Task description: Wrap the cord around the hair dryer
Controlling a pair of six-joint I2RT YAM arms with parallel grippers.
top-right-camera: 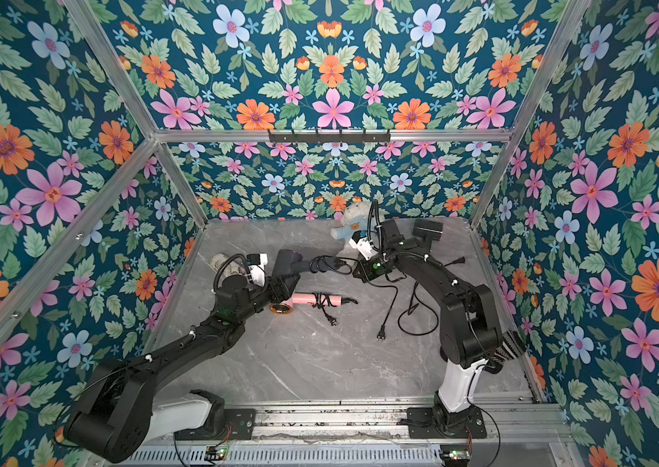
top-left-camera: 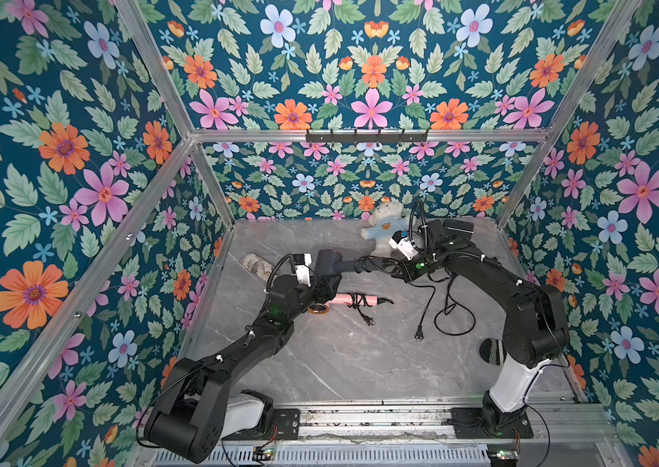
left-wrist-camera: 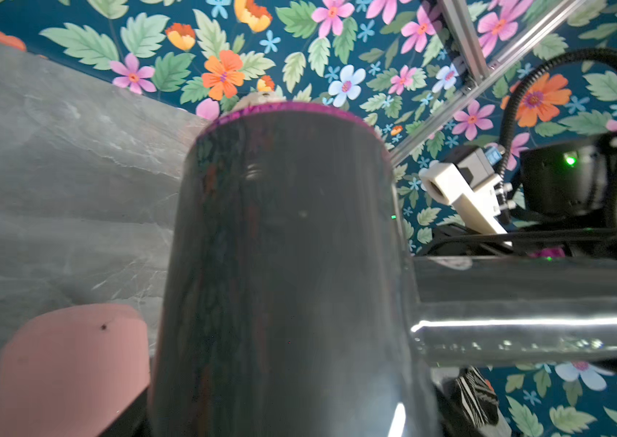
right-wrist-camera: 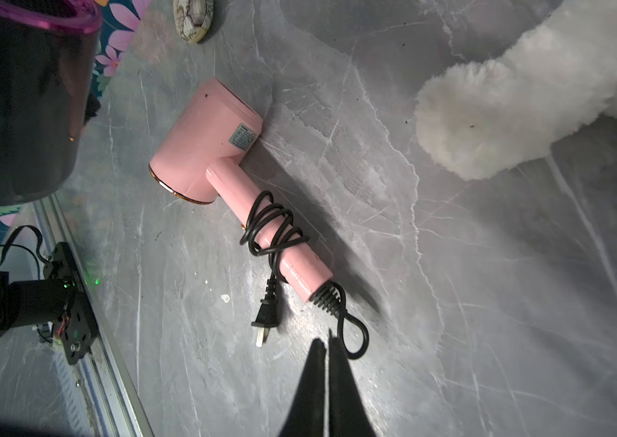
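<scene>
A black hair dryer (top-left-camera: 328, 261) is held up over the table, my left gripper (top-left-camera: 329, 286) shut on it. Its barrel (left-wrist-camera: 286, 276) fills the middle of the left wrist view and hides my left fingers; its handle points right toward my other arm. Dark cord (top-right-camera: 335, 265) loops around the handle end. Close to that end is my right gripper, its fingers together over the table. No cord shows between them in the right wrist view. Cord also hangs below the right arm down to a plug (top-left-camera: 419, 335) on the table.
Under the raised dryer lies a pink hair dryer (right-wrist-camera: 206, 142), its own cord coiled around its handle. A plush toy (top-left-camera: 384, 224) sits at the back, a pale shoe (top-left-camera: 256, 266) at the left. A loop of cable (top-left-camera: 454, 331) lies on the right. The front middle is free.
</scene>
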